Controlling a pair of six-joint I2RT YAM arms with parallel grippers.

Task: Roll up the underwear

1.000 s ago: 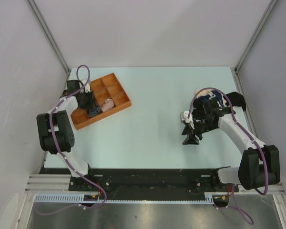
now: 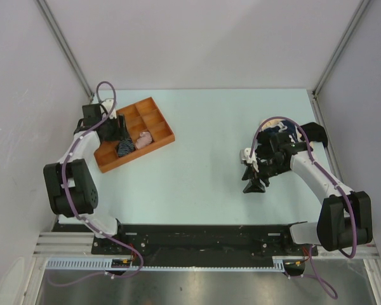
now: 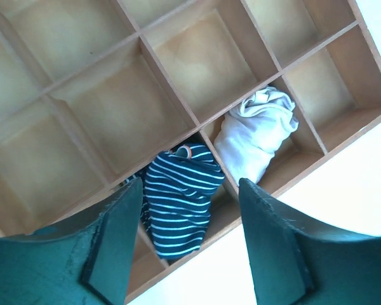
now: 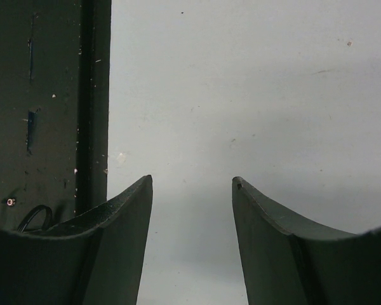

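The compartment box [image 2: 153, 118] sits at the back left of the table. Two folded garments lie in separate compartments: a navy striped one [image 3: 181, 203] and a pale one [image 3: 254, 136], pinkish in the top view. My left gripper hangs open above the box, over the striped garment, holding nothing. My right gripper stands open over bare table near the front edge on the right, with nothing between its fingers.
A pile of dark and light clothes [image 2: 314, 132] lies at the back right, partly behind the right arm. The middle of the table [image 2: 197, 165] is clear.
My left arm has drawn back and up toward the front left, leaving the striped garment in its compartment. The right arm shows almost no change.
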